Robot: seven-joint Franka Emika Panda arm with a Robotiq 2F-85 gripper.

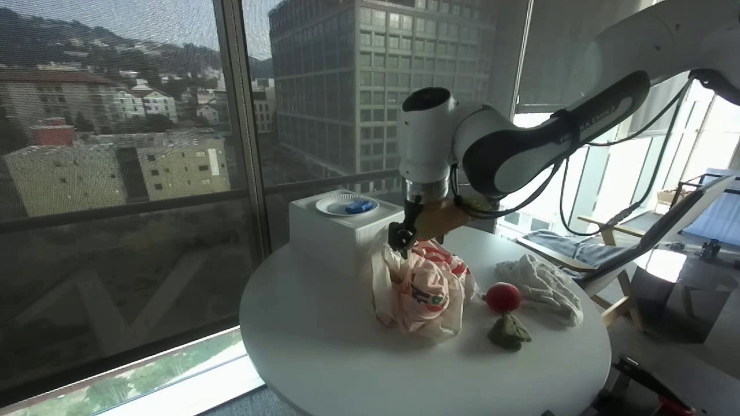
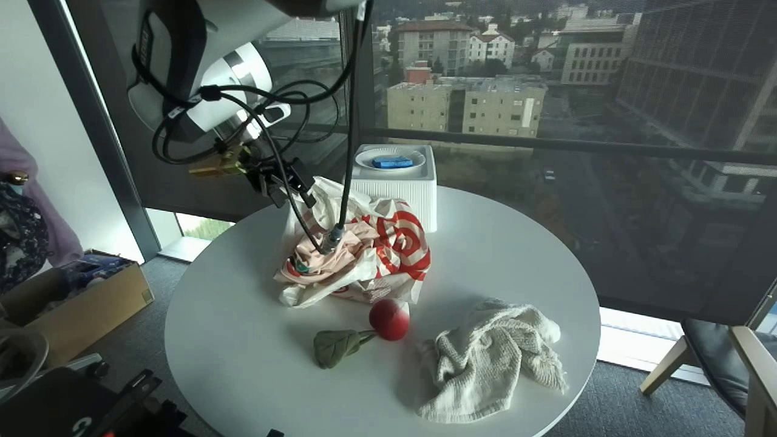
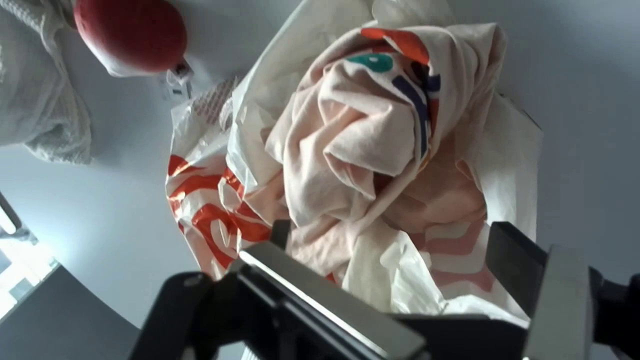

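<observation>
On the round white table, a crumpled plastic bag (image 2: 402,244) with red print lies spread around a bunched pale pink cloth (image 3: 360,138) that has coloured lettering. My gripper (image 1: 400,239) hangs just above the bag's back edge, pointing down. Its fingers (image 3: 517,264) are wide apart in the wrist view. Bag plastic shows below and between them, with nothing gripped. From the second exterior view, the gripper (image 2: 292,188) appears at the bag's far left, partly behind a cable.
A white box (image 1: 326,239) carries a plate (image 1: 326,205) with a blue object (image 1: 359,207). Nearer are a red radish-like toy (image 2: 390,319) with green leaves and a grey-white cloth (image 2: 495,357). The table's front left is clear.
</observation>
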